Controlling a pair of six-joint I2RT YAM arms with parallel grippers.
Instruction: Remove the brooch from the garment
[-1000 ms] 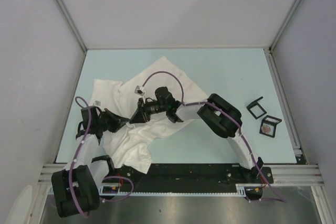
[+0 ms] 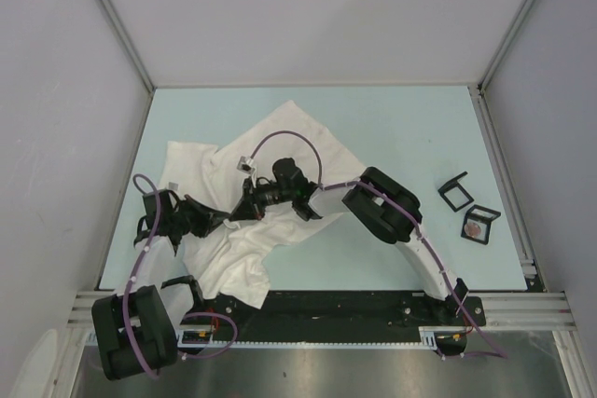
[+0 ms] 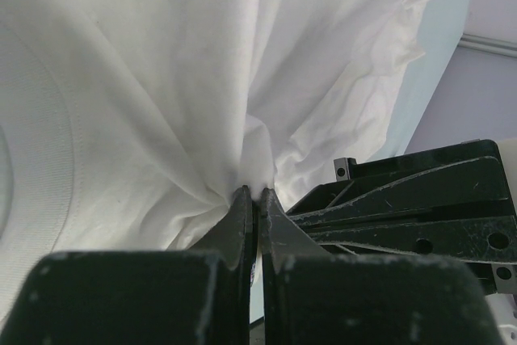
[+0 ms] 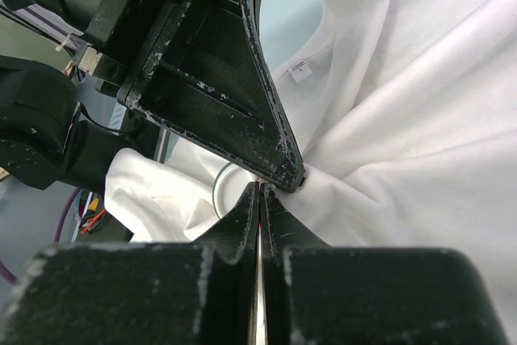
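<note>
A white garment [image 2: 238,156] lies crumpled across the left half of the table. My two grippers meet on it, close together, the left [image 2: 216,216] from the left, the right [image 2: 241,213] from the right. In the left wrist view my left gripper is shut at a fold of cloth; whether cloth is pinched is unclear. In the right wrist view my right gripper is shut beside a raised fold and the curved rim of a small round white badge, with the other gripper's black body just above its tips. I can make out the brooch, round and pinkish, in the front one of the two small black frames.
Two small open black frames [image 2: 475,227] lie at the right of the table [image 2: 410,118]. The table's back and right areas are mostly clear. The front edge is just below the garment.
My right arm has shifted very slightly left and down in the top view. The left arm and the garment look almost unchanged.
</note>
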